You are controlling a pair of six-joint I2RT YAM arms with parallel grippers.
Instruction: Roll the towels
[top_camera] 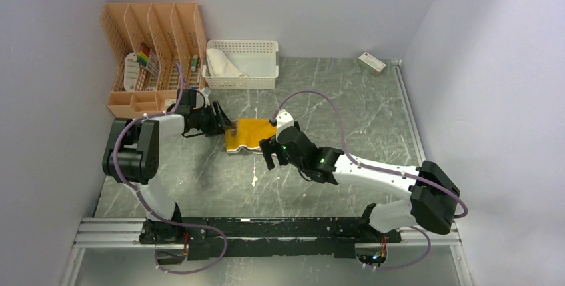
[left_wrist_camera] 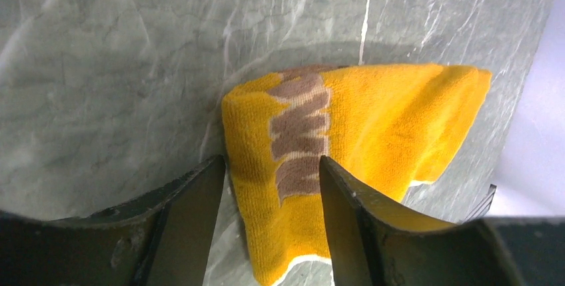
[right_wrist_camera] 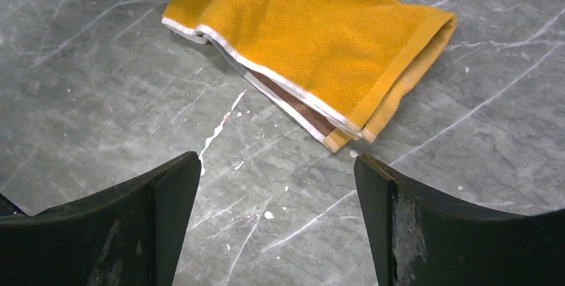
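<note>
A folded yellow towel (top_camera: pixel 250 130) with a brown-and-white patterned band and white edging lies on the marble-look table between my two grippers. In the left wrist view, my left gripper stands open over the towel's end. One finger (left_wrist_camera: pixel 200 196) is beside the short edge, the other over the yellow cloth; whether the tips touch it I cannot tell. My right gripper is open above bare table, close to the towel's other end (right_wrist_camera: pixel 393 73), with nothing between its fingers. A white towel (top_camera: pixel 222 64) lies rolled or bunched in the basket.
The white basket (top_camera: pixel 240 82) stands at the back, against a tan slotted organizer (top_camera: pixel 153 101) holding small items. A small white box (top_camera: pixel 372 62) sits at the back right. Table space in front of the towel and to the right is free.
</note>
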